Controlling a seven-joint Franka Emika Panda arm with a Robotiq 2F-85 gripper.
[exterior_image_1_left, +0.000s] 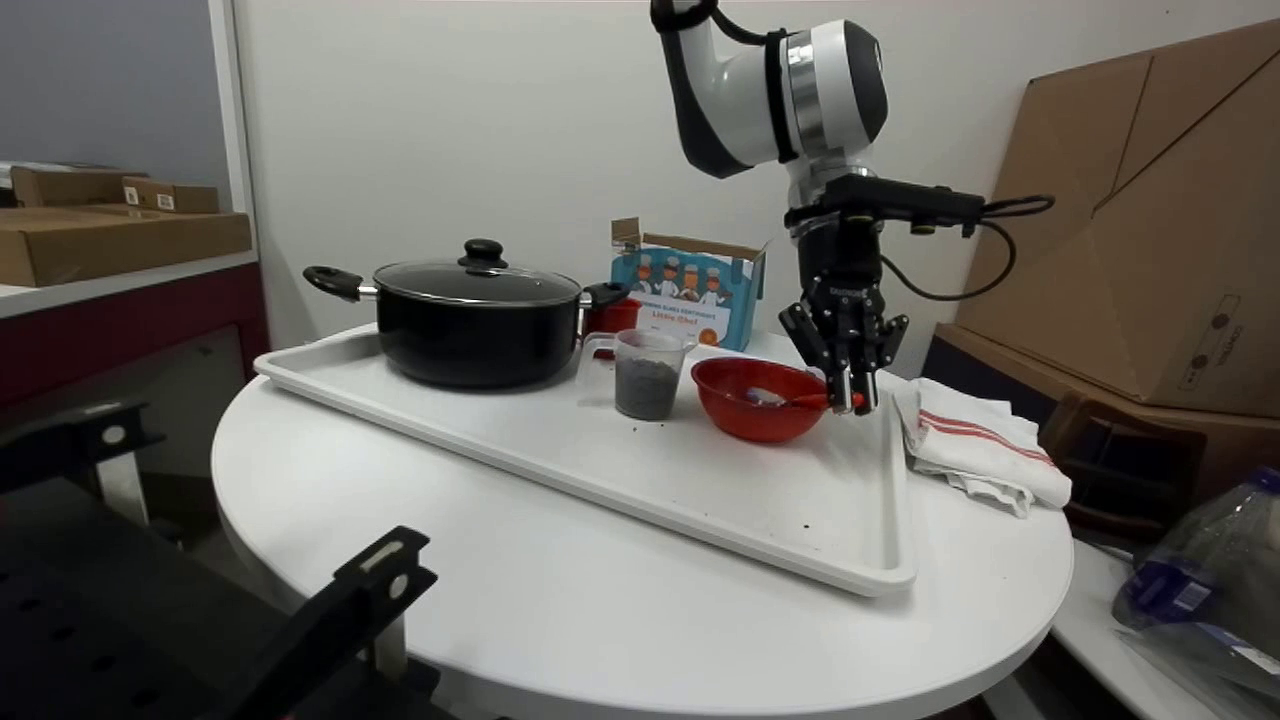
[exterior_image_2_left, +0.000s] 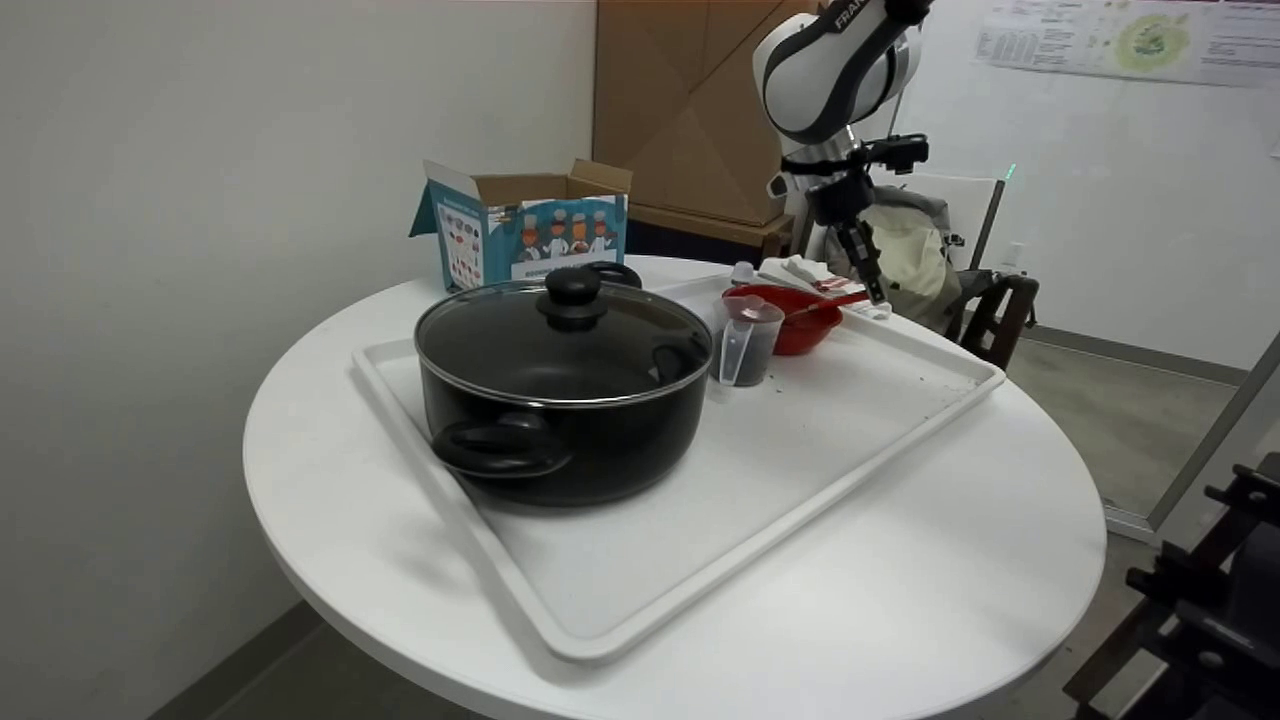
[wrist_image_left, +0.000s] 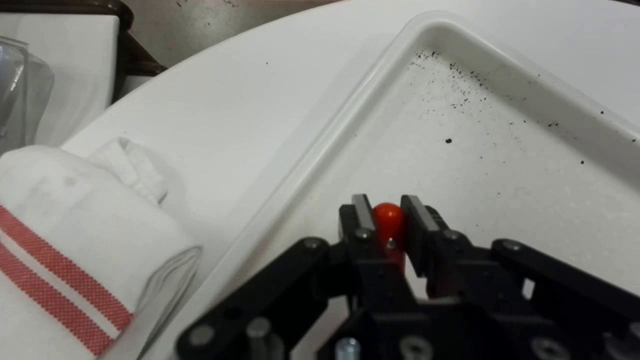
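In exterior view 1 a red bowl (exterior_image_1_left: 744, 416) stands on the white tray toward its right end. A utensil with a red handle (exterior_image_1_left: 801, 401) leans in it, its pale head inside the bowl; what kind of head is hard to tell. Over the bowl's right side, my gripper (exterior_image_1_left: 854, 406) points down, shut on the handle's outer end. The wrist view shows the rounded red handle tip (wrist_image_left: 390, 219) pinched between both fingers. Most of the bowl is out of that view, behind the fingers.
A measuring cup (exterior_image_1_left: 647, 386) of dark grains stands left of the bowl, near a lidded black pot (exterior_image_1_left: 477, 330). A folded towel (exterior_image_1_left: 978, 438) lies right of the tray (exterior_image_1_left: 720, 524). Dark specks dot the tray's near right corner. A blue box (exterior_image_1_left: 684, 288) stands behind.
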